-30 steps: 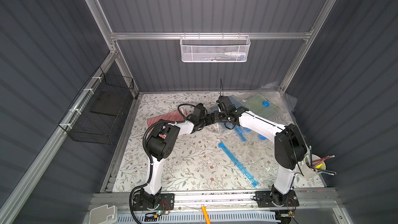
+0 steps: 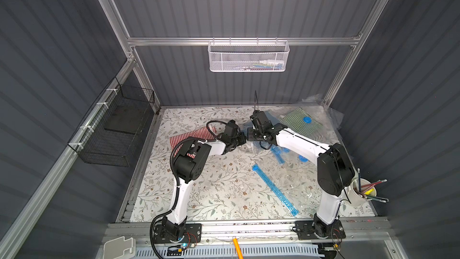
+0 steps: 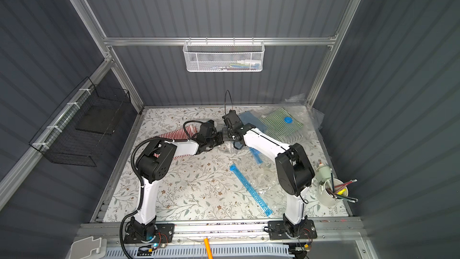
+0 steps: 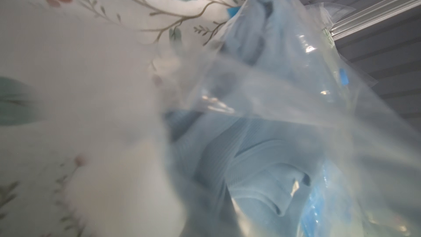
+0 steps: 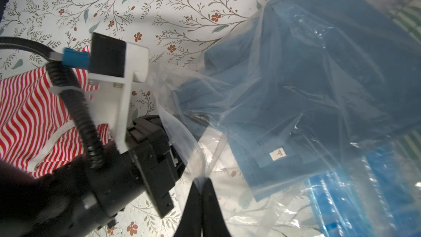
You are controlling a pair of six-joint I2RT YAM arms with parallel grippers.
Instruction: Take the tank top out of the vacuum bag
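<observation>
A light blue tank top (image 5: 315, 74) lies folded inside a clear vacuum bag (image 5: 245, 166) at the back right of the work surface. My right gripper is shut, with the bag's thin film at its fingertips. My left gripper (image 2: 242, 136) is shut just left of it at the bag's edge; in the left wrist view its fingers are hidden behind blurred plastic, with blue fabric (image 4: 263, 175) beyond, so what it grips is unclear.
A red-striped cloth (image 5: 35, 118) lies at left, a green-striped bag (image 2: 304, 120) at back right. A blue slider strip (image 2: 273, 189) lies at front right, a pen cup (image 2: 359, 194) at the right edge. The front left is clear.
The left arm has shifted slightly, its gripper staying close beside the right one. The right arm appears still.
</observation>
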